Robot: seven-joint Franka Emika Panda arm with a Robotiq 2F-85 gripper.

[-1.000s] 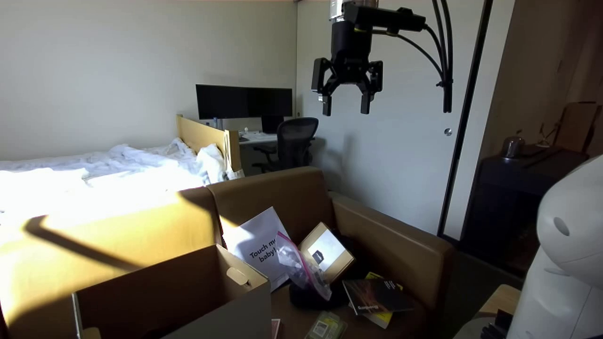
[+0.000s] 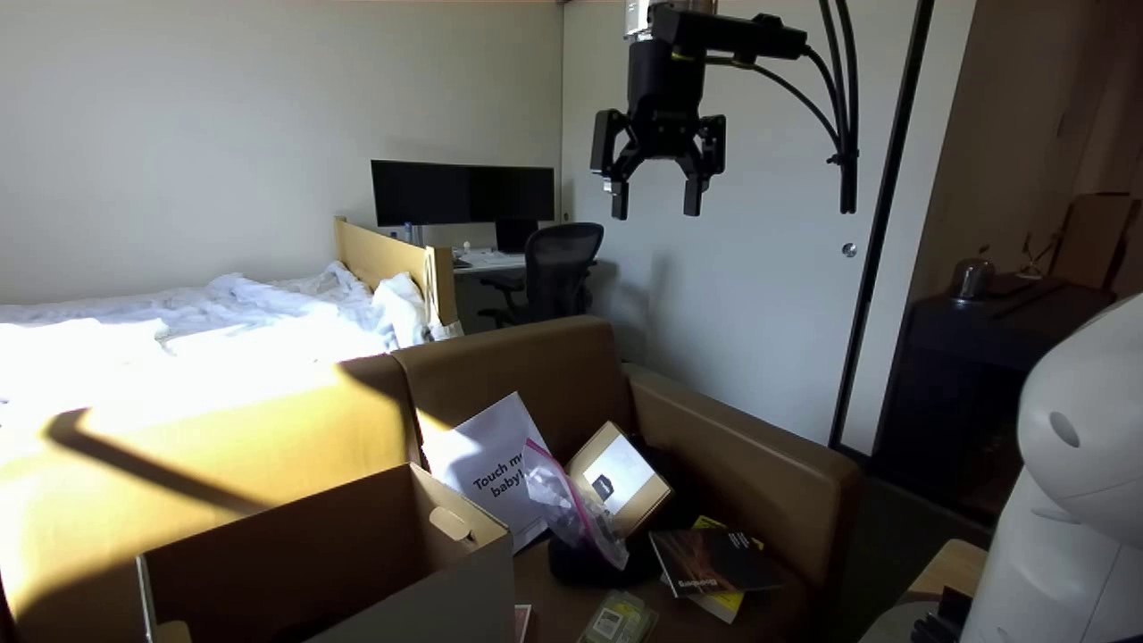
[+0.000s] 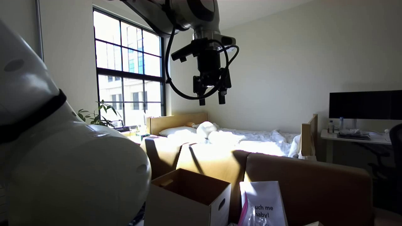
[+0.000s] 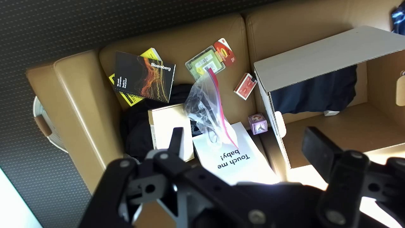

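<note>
My gripper (image 2: 654,202) hangs high above the couch, its fingers open and nothing between its fingers. In the wrist view, a clear zip bag (image 4: 203,102) with a pink seal rests against a white "Touch me baby!" sign (image 4: 243,167) and a small light box (image 4: 172,127). A dark Bloomberg booklet (image 4: 138,78) overlaps something yellow near the armrest. Toward the seat's front edge lies a green package (image 4: 205,60) touching a red one (image 4: 224,52). A red card pack (image 4: 246,86) and a purple cube (image 4: 258,123) sit beside the large cardboard box (image 4: 322,57), which has dark cloth (image 4: 317,91) inside.
The brown couch (image 2: 739,429) has a raised backrest and armrest around these items. Behind it stand a bed (image 2: 246,311) and a desk chair (image 2: 562,263). Open air surrounds the gripper; the cardboard box's walls rise above the seat.
</note>
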